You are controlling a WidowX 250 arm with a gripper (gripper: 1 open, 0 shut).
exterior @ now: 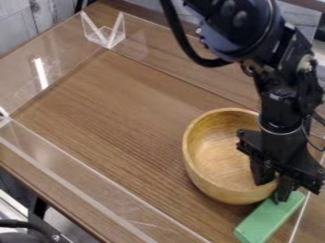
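A yellow-tan bowl (211,154) stands on the wooden table at the right, partly behind my black gripper (272,178). My gripper is shut at the bowl's right side, its fingertips low by the rim, just above a green rectangular block (264,219) that lies along the table's near right. It appears to be shut on the bowl's rim, though the fingertips are too dark to tell exactly.
The wooden table (95,123) is clear to the left and behind the bowl. A clear plastic holder (105,28) stands at the back left. A raised edge runs along the table's left side.
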